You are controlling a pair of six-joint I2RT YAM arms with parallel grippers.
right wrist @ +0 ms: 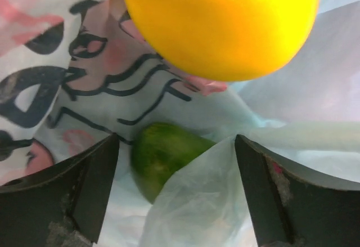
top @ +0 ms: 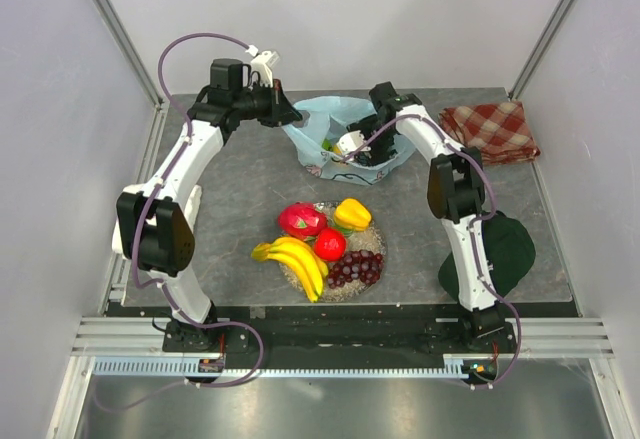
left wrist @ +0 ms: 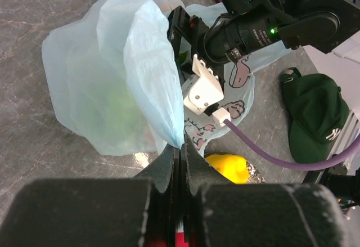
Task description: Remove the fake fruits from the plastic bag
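The pale blue plastic bag (top: pixel 328 167) lies at the back centre. My left gripper is shut on its gathered edge at the bag's left side. My right gripper (top: pixel 362 147) is down inside the bag; in the right wrist view its two fingers stand part open around a green fruit (right wrist: pixel 166 154), partly covered by a fold of bag. An orange fruit (right wrist: pixel 219 19) lies just beyond it. Whether the right fingers touch the green fruit I cannot tell.
A round plate (top: pixel 340 294) in front holds bananas, grapes, a red dragon fruit, a red fruit and a yellow pepper. A green cap (top: pixel 505 259) lies at the right, a checked cloth (top: pixel 500 134) at the back right. The left front table holds a white object, partly hidden under my left arm.
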